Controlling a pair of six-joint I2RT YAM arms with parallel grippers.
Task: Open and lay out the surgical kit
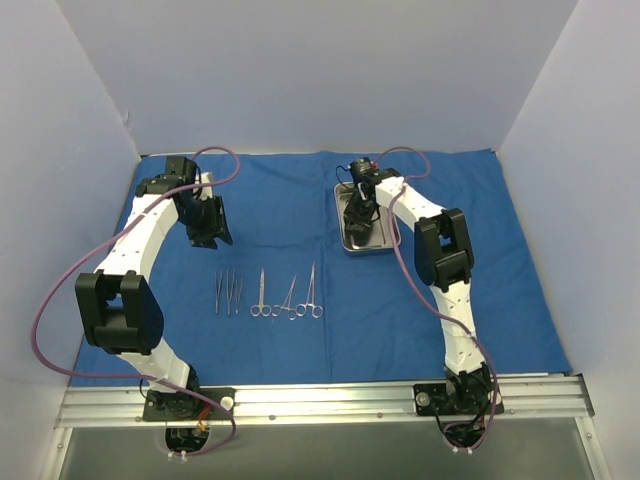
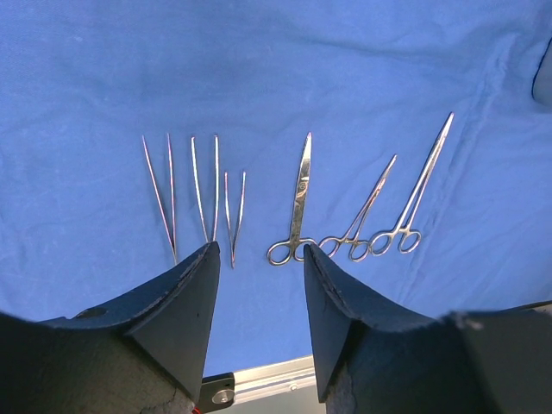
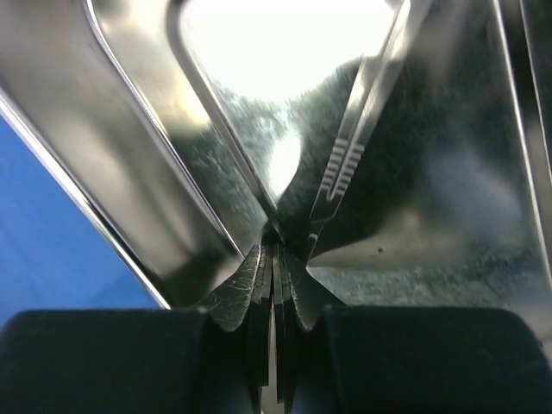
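Observation:
The steel tray (image 1: 386,238) sits on the blue cloth, right of centre, with my right gripper (image 1: 355,222) reaching down into it. Inside the tray, the scalpel handle (image 3: 341,168) lies with its ribbed end near the fingertips. My right gripper is shut, its tips pressed together and nothing between them; the handle is outside, just right of and beyond the tips. My left gripper is open and empty, held above the cloth. Below it lie several tweezers (image 2: 216,185), scissors (image 2: 301,190), a small clamp (image 2: 371,203) and a longer clamp (image 2: 424,181).
The tray's left wall (image 3: 112,112) rises close beside the right gripper, and a raised ridge runs across the tray floor. Bare blue cloth (image 1: 450,330) extends right of the laid instruments and around the tray. Grey walls (image 1: 320,70) bound the workspace.

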